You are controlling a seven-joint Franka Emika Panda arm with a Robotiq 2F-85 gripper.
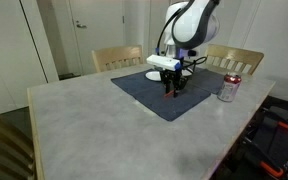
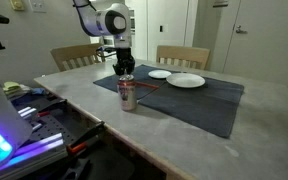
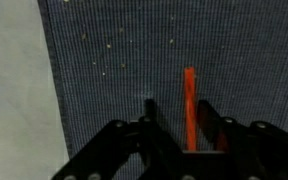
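A thin orange stick [image 3: 190, 100] lies on the dark, finely striped mat [image 3: 104, 50] in the wrist view. My gripper is partly open over it, with the stick running between the fingers, close to the right one. A dark gap shows between the stick and the left finger. In exterior view 1 the gripper [image 1: 171, 91] is low over the middle of the mat. From exterior view 2 the can hides part of the place beneath the gripper; a reddish stick [image 2: 148, 86] shows on the mat there.
A pinkish can [image 1: 229, 88] stands to the right of the mat in exterior view 1. White plates [image 2: 187, 80] sit on the mat's far part. Chairs [image 1: 117, 59] line the far side. The pale table [image 1: 74, 120] is bare left of the mat.
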